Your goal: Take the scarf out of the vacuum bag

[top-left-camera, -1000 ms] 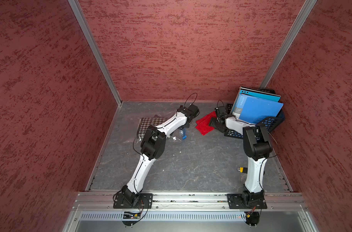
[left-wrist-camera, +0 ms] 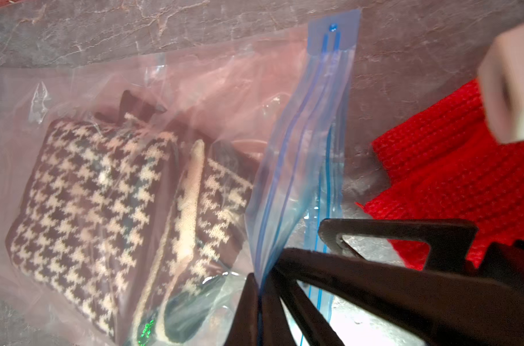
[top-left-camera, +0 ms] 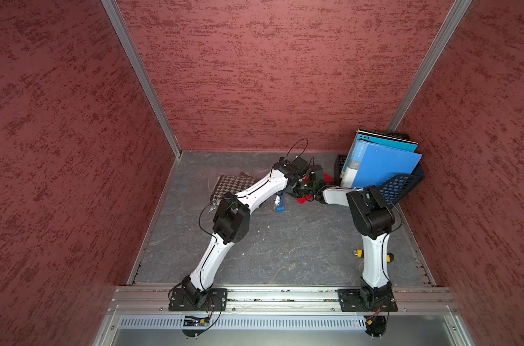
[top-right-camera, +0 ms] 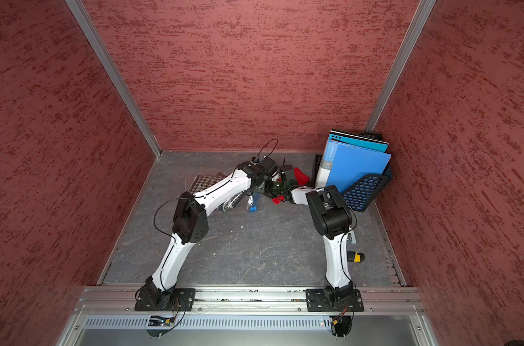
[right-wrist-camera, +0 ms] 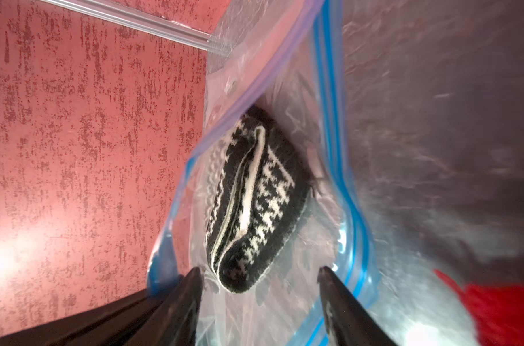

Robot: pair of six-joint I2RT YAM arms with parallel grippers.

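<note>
The houndstooth scarf [left-wrist-camera: 83,213] lies folded inside the clear zip bag [left-wrist-camera: 60,92] on the grey floor, left of a red knit cloth [left-wrist-camera: 440,173]. My left gripper is shut on the bag's blue zip edge [left-wrist-camera: 290,127]. My right gripper is beside the bag's mouth, part open; between and beyond its fingers I see the scarf through the opening [right-wrist-camera: 256,201]. The bag's top edge rises above it in the right wrist view. Both grippers are largely hidden by the arms in the top views.
A dark crate [top-left-camera: 403,187] with blue folders [top-left-camera: 382,164] stands at the back right. A yellow-handled tool [top-right-camera: 357,256] lies near the front right. The front middle of the floor is clear.
My right arm has moved left, from over the crate's edge to the bag's mouth, now covering much of the red cloth. My left arm has shifted slightly to the right.
</note>
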